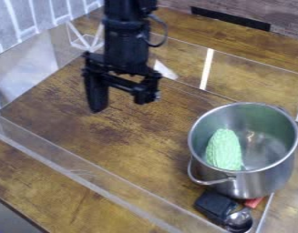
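My black gripper (122, 91) hangs over the left part of the wooden surface, its fingers pointing down and standing open, with nothing visible between them. A steel pot (264, 184) stands at the right, with a green textured oblong object (224, 148) inside it. The gripper is up and to the left of the pot, apart from it.
A black object (214, 207), a spoon-like metal item (239, 220) and a small red piece (252, 202) lie just in front of the pot. Clear low walls edge the surface (102, 146), whose middle is free.
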